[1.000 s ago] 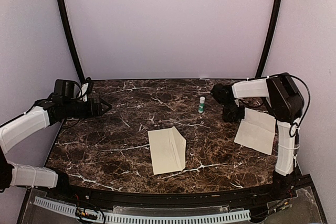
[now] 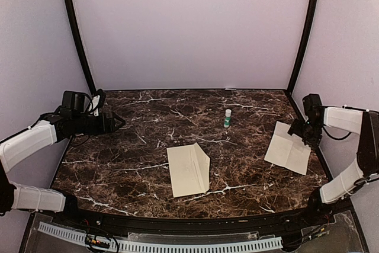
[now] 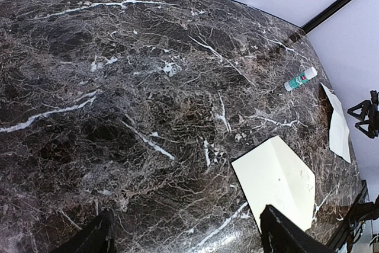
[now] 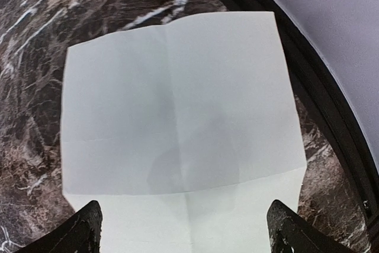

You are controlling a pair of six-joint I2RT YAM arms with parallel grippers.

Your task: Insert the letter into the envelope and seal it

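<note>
The cream envelope [image 2: 183,170], its flap creased along the right side, lies at the front middle of the table. A creased letter sheet [image 2: 281,152] lies at the right; it fills the right wrist view [image 4: 177,105]. My right gripper [image 2: 305,131] is over that sheet, open, with nothing between its fingers. My left gripper [image 2: 112,122] stays at the table's left side, open and empty, above bare marble. A glue stick [image 2: 227,118] with a white cap stands upright behind the two papers, between them.
The dark marble table [image 2: 136,158] is clear on the left and at the back. Walls and dark frame bars border the back and sides; the right gripper is close to the right edge.
My right gripper has moved from beside the glue stick rightward to over the letter sheet. The left arm has hardly moved, and the papers and glue stick lie where they were.
</note>
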